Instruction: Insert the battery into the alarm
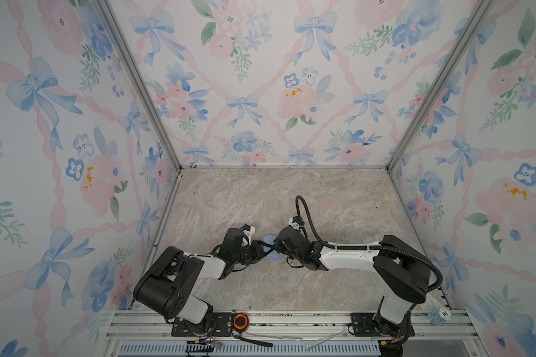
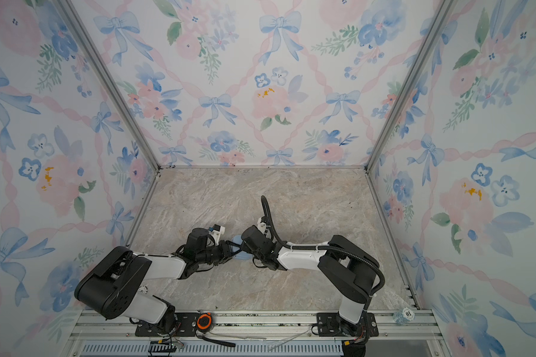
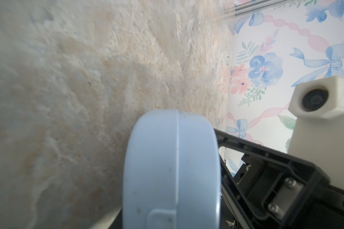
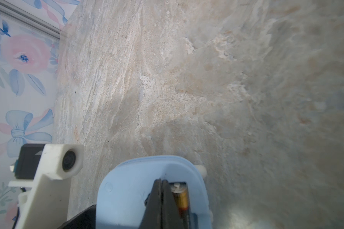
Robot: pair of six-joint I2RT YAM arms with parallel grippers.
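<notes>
My left gripper (image 1: pixel 267 245) is shut on the light-blue alarm (image 3: pixel 172 164), whose rounded, seamed edge fills the bottom middle of the left wrist view. The right wrist view shows the alarm's back with a dark battery slot. A copper-topped battery (image 4: pixel 180 195) lies in that slot, its metal end uppermost. Whether it is fully seated cannot be told, as dark fingers cover part of it. My right gripper is shut, its tips together over the alarm's back just left of the battery, with nothing visible between them. Whether they touch the battery is unclear.
Bare marble-patterned floor (image 1: pixel 220 190) lies behind and around the arms. An orange round item (image 1: pixel 240 321) sits by the front rail, and a small clear container (image 1: pixel 439 314) stands at the front right. The two arms meet closely around the alarm.
</notes>
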